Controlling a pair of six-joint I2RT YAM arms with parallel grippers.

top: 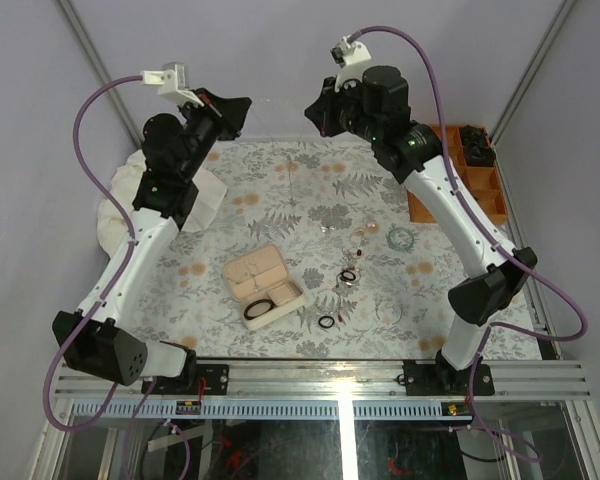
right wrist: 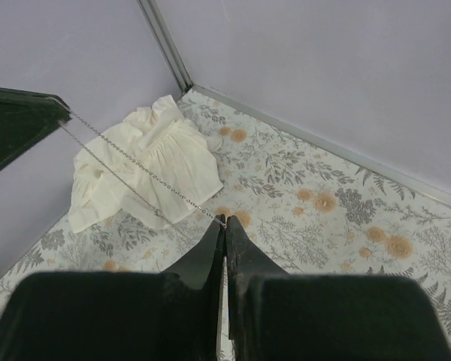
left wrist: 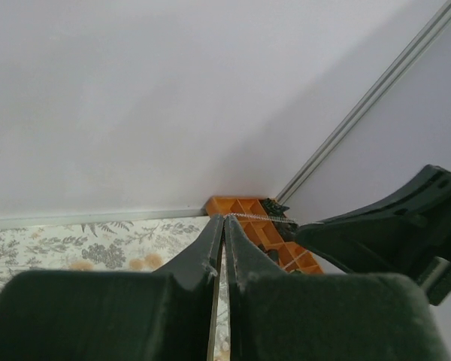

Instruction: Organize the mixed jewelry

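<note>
A thin chain (right wrist: 143,167) hangs between my raised grippers, pinched in the shut fingertips of my left gripper (top: 242,102) and my right gripper (top: 317,115). In the top view, a beige jewelry box (top: 255,267) lies open at the lower middle with a black band (top: 260,308) inside. Loose jewelry (top: 346,281) lies right of it, with a black ring (top: 326,321) nearer the front and a pale green bracelet (top: 400,238) farther right.
An orange compartment tray (top: 491,195) with dark items stands at the back right, partly behind my right arm. A white cloth (right wrist: 173,165) lies bunched at the back left. The patterned table is clear at the back middle.
</note>
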